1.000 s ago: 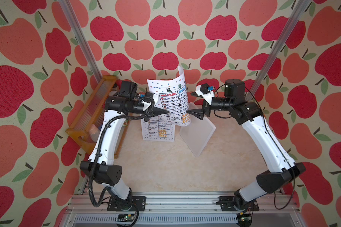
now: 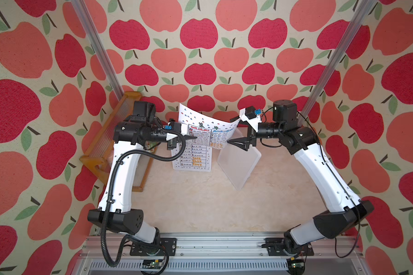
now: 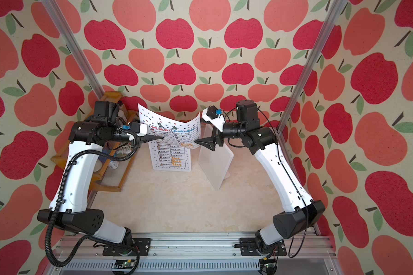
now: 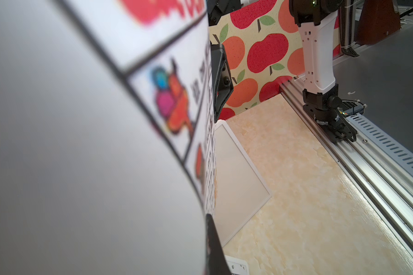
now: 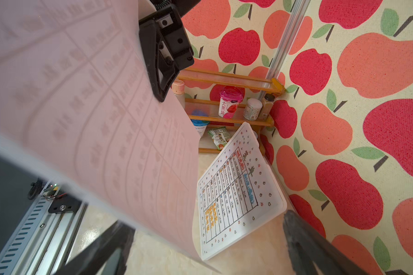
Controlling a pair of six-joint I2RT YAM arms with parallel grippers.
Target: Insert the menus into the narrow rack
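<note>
A curved menu sheet (image 2: 205,129) hangs in the air between my grippers. My left gripper (image 2: 192,137) is shut on the sheet's left part; in the left wrist view the sheet fills most of the picture. At the sheet's right side my right gripper (image 2: 237,143) stands open, the sheet's edge close to its fingers. Behind and below, a second menu (image 5: 231,197) stands upright on the table. A pale translucent board (image 2: 238,162) stands to its right; whether this is the narrow rack I cannot tell.
A wooden shelf (image 2: 89,162) with cups, jars and packets stands along the left wall. The front of the table (image 2: 229,206) is clear.
My left arm has drawn a little to the left and forward. The sheet's right end, earlier curled upward, now spreads lower and farther right, toward my right gripper.
</note>
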